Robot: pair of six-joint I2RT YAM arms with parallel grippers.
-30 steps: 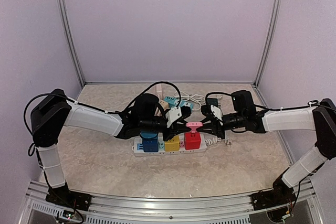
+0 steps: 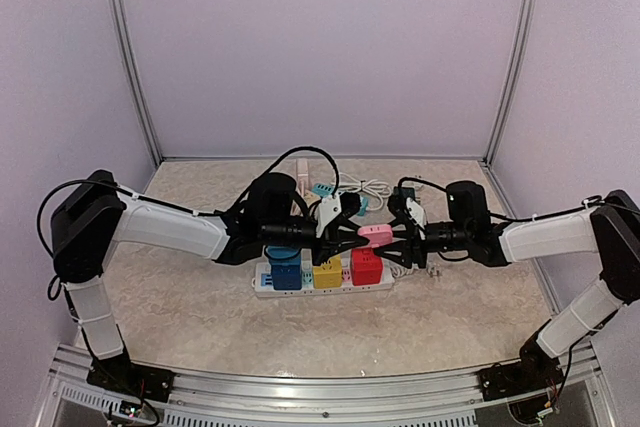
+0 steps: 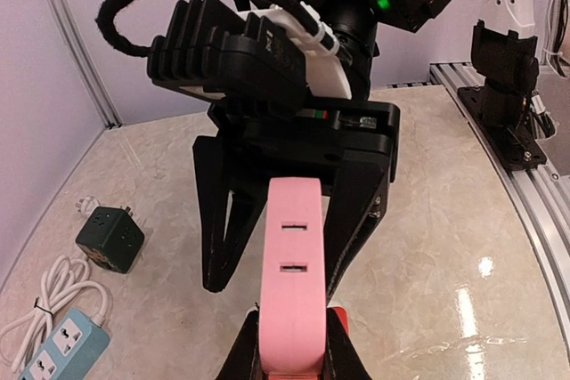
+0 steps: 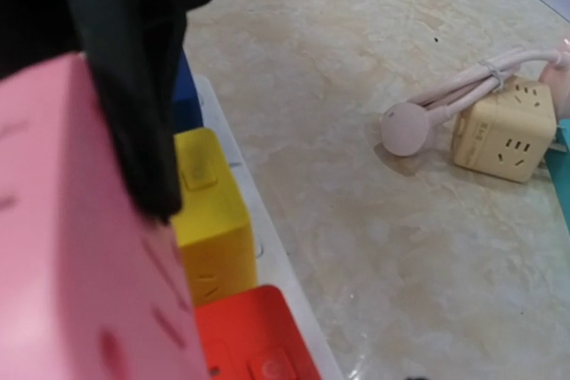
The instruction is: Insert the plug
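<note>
A pink block-shaped plug (image 2: 376,235) is held above the red block (image 2: 366,267). My left gripper (image 2: 359,237) is shut on its near end; in the left wrist view the pink plug (image 3: 293,273) stretches away from those fingers. My right gripper (image 2: 391,244) faces it from the right, part open. Its fingers (image 3: 222,220) stand on either side of the plug's far end, with a gap visible on the left. One dark finger (image 4: 125,104) overlaps the plug in the right wrist view. The plug's prongs are hidden.
Below lies a white power strip (image 2: 262,288) carrying the blue block (image 2: 286,276), yellow block (image 2: 327,274) and red block. Behind are a coiled white cable (image 2: 370,187), a dark green cube (image 3: 110,238) and a beige cube (image 4: 508,131). The front table is clear.
The pink plug and left gripper have shifted slightly right and up in the top view.
</note>
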